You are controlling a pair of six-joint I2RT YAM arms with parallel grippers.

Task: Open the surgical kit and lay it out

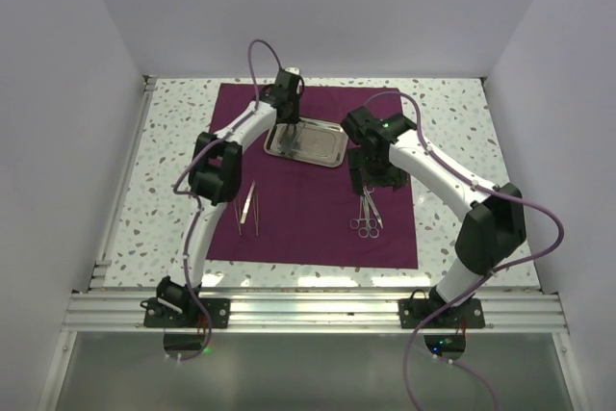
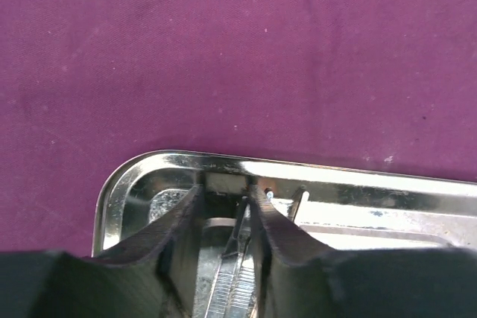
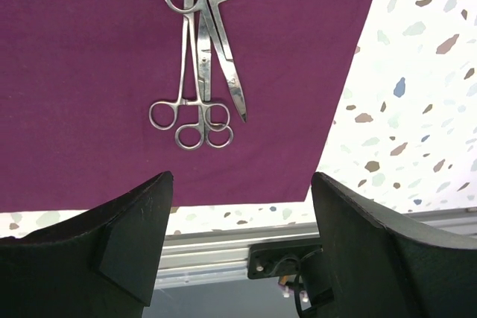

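Note:
The metal tray (image 1: 327, 158) lies on the purple cloth (image 1: 289, 238) near its back edge. Ridged tweezers (image 2: 231, 288) rest in its left end, and a thin instrument (image 2: 298, 205) shows beside them. My left gripper is part open low over that end, its fingers around the upper part of the tweezers; whether they touch is unclear. On the right of the cloth, scissors (image 3: 227, 53) and clamps (image 3: 195, 72) partly overlap. My right gripper stands part open above the cloth, empty. Slim instruments (image 1: 248, 201) lie on the cloth's left side.
Speckled table (image 1: 159, 190) surrounds the cloth, with a metal rail (image 1: 318, 303) along the front. Bare cloth spreads between the left-hand instruments and the scissors. In the top view both arms cover parts of the cloth.

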